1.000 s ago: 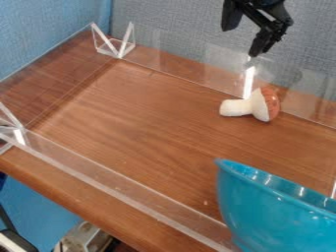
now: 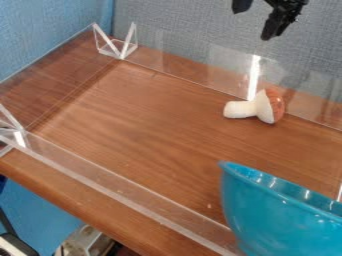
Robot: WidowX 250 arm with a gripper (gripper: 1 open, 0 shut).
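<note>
My black gripper [image 2: 263, 22] hangs at the top right, against the grey back wall, with its two fingers apart and nothing between them. Below it, a toy mushroom [image 2: 257, 106] with a brown-red cap and white stem lies on its side on the wooden table [image 2: 147, 140]. A large teal bowl [image 2: 281, 210] stands at the front right, partly cut off by the frame's edge.
Clear plastic panels with corner braces [image 2: 116, 40] border the work area at the back, left and front. The middle and left of the table are bare. Blue padding [image 2: 40, 55] lines the left side.
My gripper has moved slightly upward over the last second. The mushroom and bowl are where they were.
</note>
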